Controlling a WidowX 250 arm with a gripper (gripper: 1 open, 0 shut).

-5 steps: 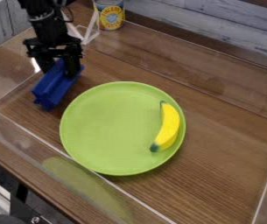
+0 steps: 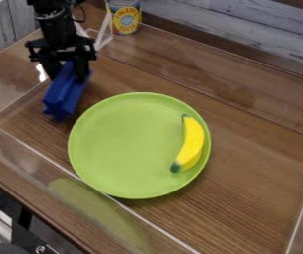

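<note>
My black gripper is at the upper left, shut on a blue block-like object that hangs or leans below it, tilted, over the wooden surface left of a green plate. Whether the blue object touches the table I cannot tell. A yellow banana lies on the right part of the plate.
A can stands at the top behind the gripper. A clear wall or edge runs along the left, with the green plate's reflection in it at the bottom. The wooden surface is clear on the right.
My gripper and the blue object have shifted slightly upward in the view, the object standing a little more steeply. The plate and banana are unchanged.
</note>
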